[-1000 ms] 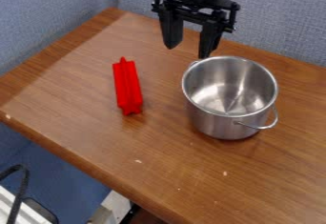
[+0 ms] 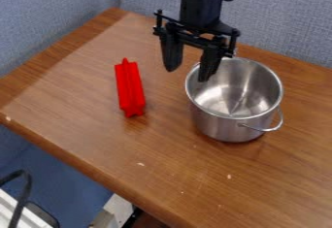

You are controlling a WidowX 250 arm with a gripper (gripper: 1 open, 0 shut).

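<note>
My black gripper (image 2: 191,58) hangs over the back left rim of a steel pot (image 2: 236,119), its two fingers spread apart and pointing down, with nothing visible between them. The pot stands upright on the right half of the wooden table, its wire handle at the front right. A long red object (image 2: 130,88) lies on the table to the left of the pot, apart from it and from the gripper.
The wooden table (image 2: 123,164) is bare in front and at the back left. Blue-grey surroundings lie beyond its back and left edges, with a dark cable (image 2: 18,193) at the lower left.
My gripper has moved lower, down toward the pot's back rim. The pot and the red object have not moved.
</note>
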